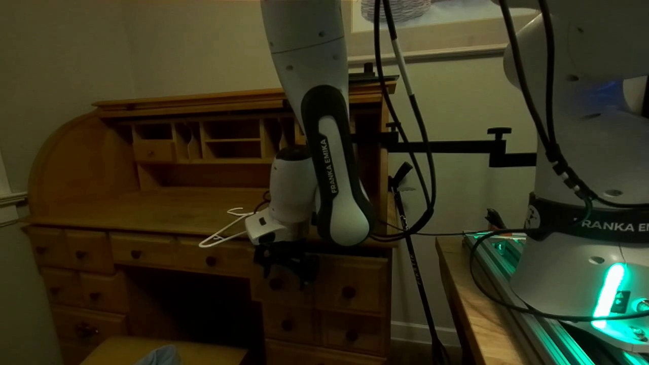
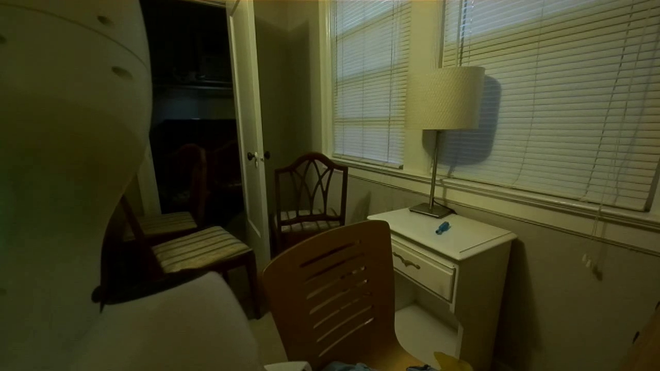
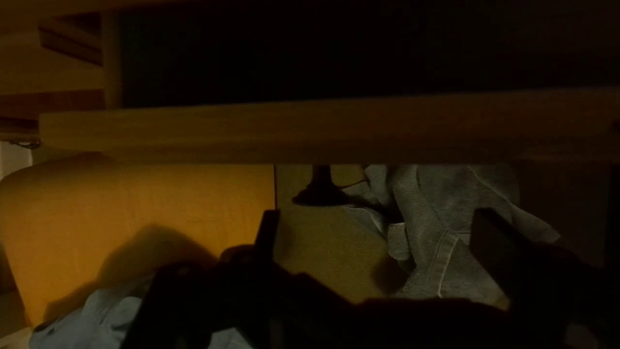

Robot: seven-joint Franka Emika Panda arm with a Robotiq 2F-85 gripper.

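Note:
My gripper point(image 1: 284, 280) is open in front of the right-hand drawers of the wooden roll-top desk point(image 1: 182, 204). In the wrist view, the dark fingers point(image 3: 267, 232) stand wide apart with nothing held between them. A wooden drawer front point(image 3: 325, 131) crosses that view above the fingertips, with a dark space behind it that looks like the inside of a pulled-out drawer. Its dark round knob point(image 3: 321, 192) projects toward the gap between the fingers, apart from both. How far the drawer is out cannot be told from the exterior view.
A white hanger point(image 1: 222, 234) hangs over the desk's front edge, beside the hand. Below the gripper are a yellowish wooden seat point(image 3: 145, 203) and grey cloth point(image 3: 447, 232). A black pole point(image 1: 417, 267) stands right of the desk.

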